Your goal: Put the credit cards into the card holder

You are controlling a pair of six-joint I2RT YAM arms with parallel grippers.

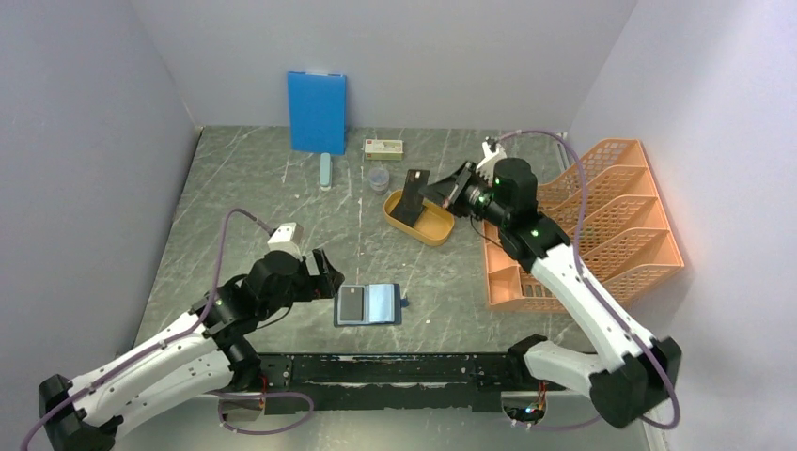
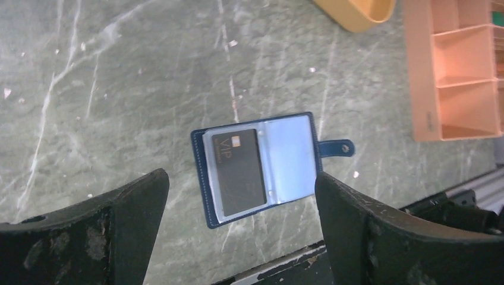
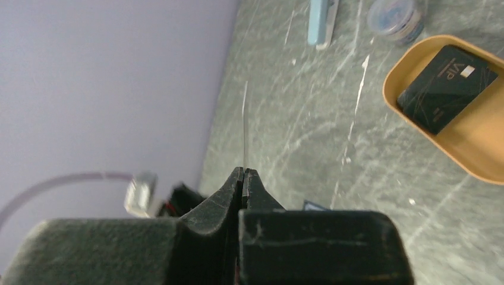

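A thin black card (image 3: 245, 127), seen edge-on in the right wrist view, stands out from the tips of my shut right gripper. From the top, this card overlaps the far side of the yellow tray (image 1: 435, 233), raised above it. Another black card (image 3: 446, 89) marked VIP lies inside the tray. The open card holder (image 2: 319, 138) rests on the table with a dark VIP card (image 2: 239, 172) in its left pocket; the right pocket looks pale and empty. My left gripper (image 1: 333, 273) is open above the holder's left side, nothing between its fingers.
A peach slotted rack (image 1: 507, 303) fills the right side. Toward the back are a clear round container (image 1: 378, 179), a light blue stick-like item (image 1: 325, 171), a small box (image 1: 383, 149) and a blue panel (image 1: 317, 108). The left table area is bare.
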